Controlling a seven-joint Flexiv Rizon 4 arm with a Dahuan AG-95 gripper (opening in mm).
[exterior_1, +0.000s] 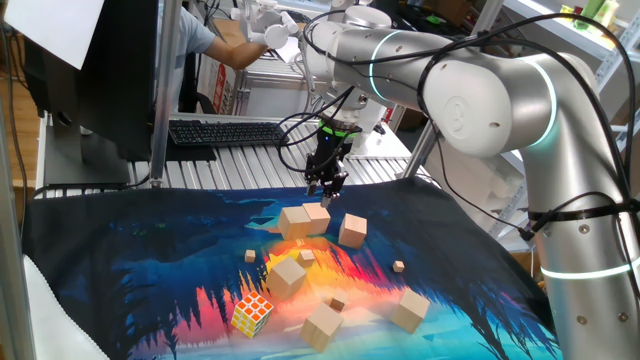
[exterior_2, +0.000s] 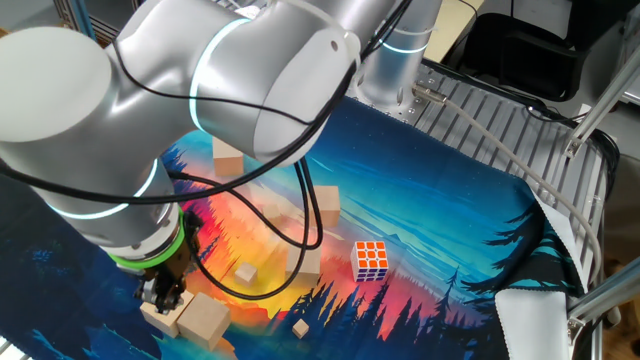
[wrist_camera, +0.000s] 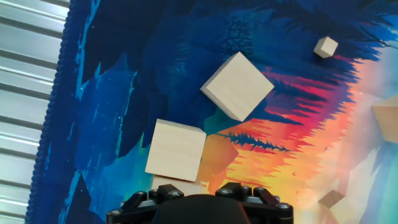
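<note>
My gripper (exterior_1: 322, 195) hangs above the far edge of the cloth, just behind two large wooden blocks standing side by side. Its two fingertips appear apart in exterior view 1, with nothing seen between them. The right block of the pair (exterior_1: 316, 217) is closest to it; the left one (exterior_1: 294, 222) stands against it. In the wrist view, the fingers (wrist_camera: 152, 198) fill the bottom edge, and a block (wrist_camera: 176, 149) lies just ahead, partly covering another pale block (wrist_camera: 177, 185). A separate large block (wrist_camera: 238, 87) sits turned at an angle farther up.
A Rubik's cube (exterior_1: 252, 314) rests near the front. Other large blocks (exterior_1: 287, 278) and several small cubes (exterior_1: 398, 266) are scattered over the cloth. Both side areas of the cloth are mostly bare. A keyboard (exterior_1: 226, 133) and monitor stand behind.
</note>
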